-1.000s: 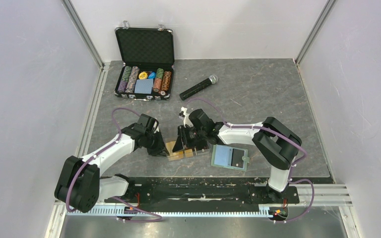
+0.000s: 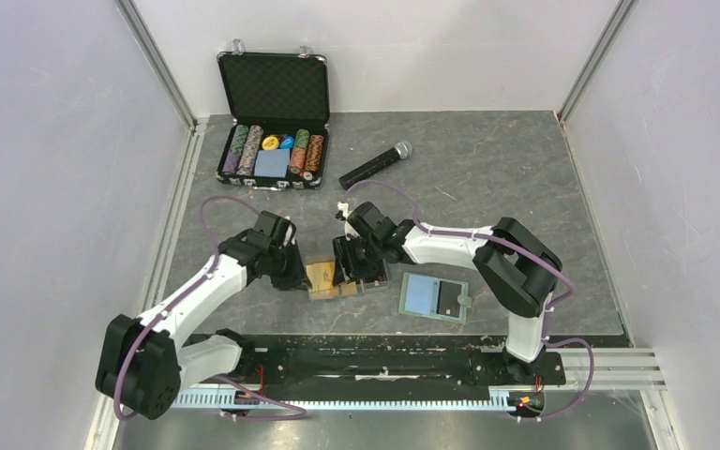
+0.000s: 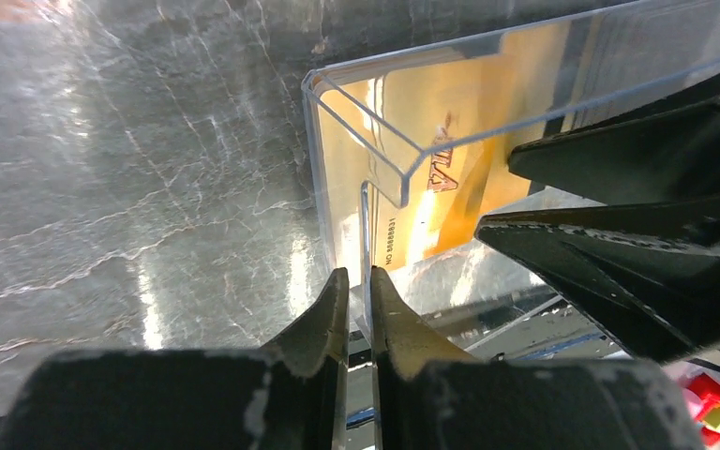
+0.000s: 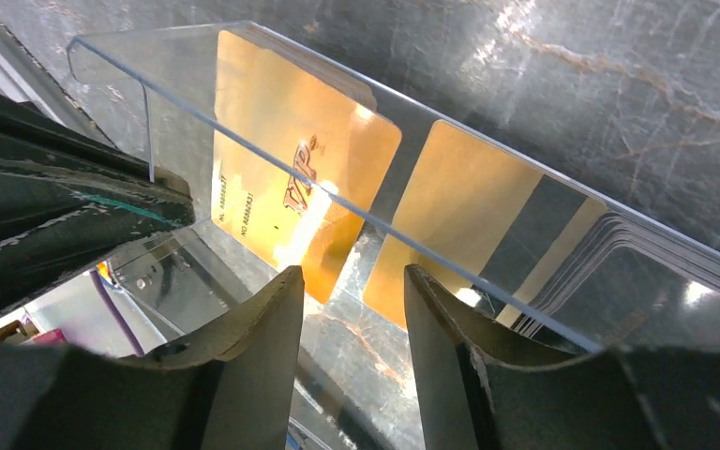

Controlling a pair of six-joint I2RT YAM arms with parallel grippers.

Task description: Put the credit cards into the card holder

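Note:
A clear card holder (image 3: 401,56) lies on the table between my grippers. Inside it, a gold printed card (image 4: 277,169) sits at the left end, and beside it rests a gold card with a dark stripe (image 4: 469,178). My left gripper straddles the holder's left end wall, which shows between its fingertips across a narrow gap. Over the holder's near side, my right gripper stands open, its fingers apart with nothing held. From above, the right gripper (image 2: 349,274) hides part of the holder, while the left gripper (image 2: 305,283) is at its left end.
A clear-edged case with blue and black contents (image 2: 435,297) lies to the right. Behind are a microphone (image 2: 375,166) and an open poker chip case (image 2: 273,159). The table's right side and back right are otherwise free.
Earlier, the right gripper moved slightly right over the holder.

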